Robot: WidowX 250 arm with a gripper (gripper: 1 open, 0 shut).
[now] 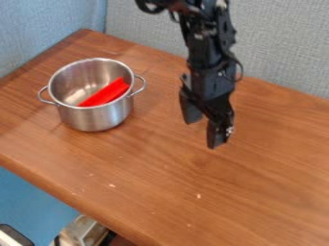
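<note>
A steel pot (pixel 92 113) with two side handles stands on the wooden table (pixel 193 202) at the left. A long red object (pixel 103 94) lies inside it. My black gripper (pixel 206 121) hangs pointing down over the table to the right of the pot, apart from it, with its fingers open and nothing seen between them.
The table is clear in front and to the right. Grey padded walls stand behind. At the lower left, past the table's edge, are a blue surface and some metal hardware (pixel 80 233).
</note>
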